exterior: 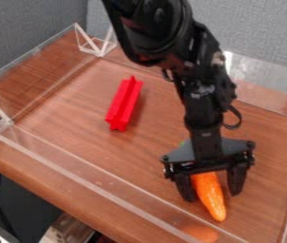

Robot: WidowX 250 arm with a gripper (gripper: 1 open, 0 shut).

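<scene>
An orange carrot (212,199) lies on the wooden table at the right front, pointing toward the front edge. My black gripper (210,180) is lowered over it, a finger on either side of the carrot's upper part, which is partly hidden by the gripper body. I cannot tell whether the fingers press on it.
A red block (124,102) lies at the middle left of the table (70,142). Clear plastic walls edge the table, with white brackets (95,43) at the back left. The middle and back left of the tabletop are mostly clear.
</scene>
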